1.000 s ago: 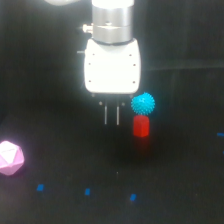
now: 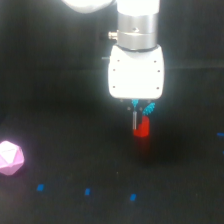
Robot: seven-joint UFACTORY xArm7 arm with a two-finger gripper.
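A spiky light-blue ball (image 2: 149, 108) is directly below the white gripper body, which hides part of it. Under the ball stands a small red block (image 2: 143, 127) on the dark surface. My gripper (image 2: 140, 119) points down at the two of them. One thin finger (image 2: 135, 120) shows at the left side of the block. The other finger cannot be made out, and whether the fingers grip anything is unclear.
A pink faceted ball (image 2: 10, 158) lies at the left edge. Several small blue marks dot the dark table (image 2: 95, 170). Wide stretches at left and front are clear.
My gripper has moved right and down, from left of the blue ball to over it. Two separate fingers showed before. The red block and pink ball look unmoved.
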